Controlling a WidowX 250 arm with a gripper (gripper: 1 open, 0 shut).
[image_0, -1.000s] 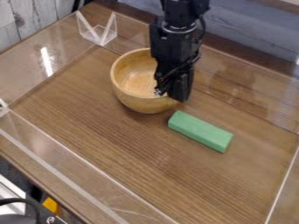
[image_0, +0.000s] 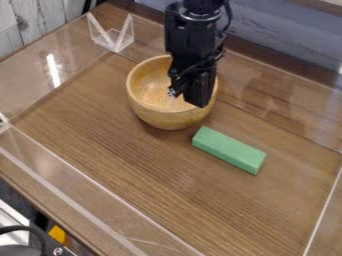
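Note:
The black gripper (image_0: 198, 88) reaches down from the top of the view over the right half of a tan wooden bowl (image_0: 158, 108). It is shut, with nothing visible between its fingers, though its tips partly hide the bowl's right rim. A green rectangular block (image_0: 229, 150) lies on the wooden table just below and right of the bowl.
The wooden table (image_0: 134, 190) is clear in front and to the right. A clear angular holder (image_0: 112, 32) stands at the back left. A white wall and the table's left edge border the space, with dark cables at the lower left.
The gripper has shifted slightly left and up, away from the bowl's right edge. The bowl and green block look unmoved.

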